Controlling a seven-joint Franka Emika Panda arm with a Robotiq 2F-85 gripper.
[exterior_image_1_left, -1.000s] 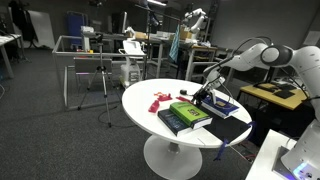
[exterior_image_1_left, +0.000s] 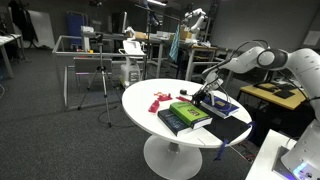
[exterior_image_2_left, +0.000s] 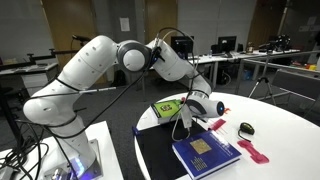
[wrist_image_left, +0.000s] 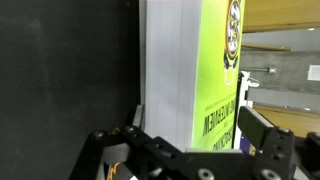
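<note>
A thick green book (exterior_image_1_left: 190, 110) lies on the round white table, with its pale page edge and green cover (wrist_image_left: 218, 85) filling much of the wrist view. Beside it is a blue book (exterior_image_2_left: 207, 151) with white page edges. My gripper (exterior_image_2_left: 187, 118) hangs low between the two books, pointing down. Its fingers stand apart at the bottom of the wrist view, the green book showing beyond the gap. No object is visibly clamped, and whether a finger touches the book cannot be told.
A black mat (exterior_image_2_left: 153, 157) covers the table near the arm's base. Red items (exterior_image_2_left: 254, 152) and a small black object (exterior_image_2_left: 246, 130) lie farther across. The white table's far side (exterior_image_2_left: 295, 122) has free room.
</note>
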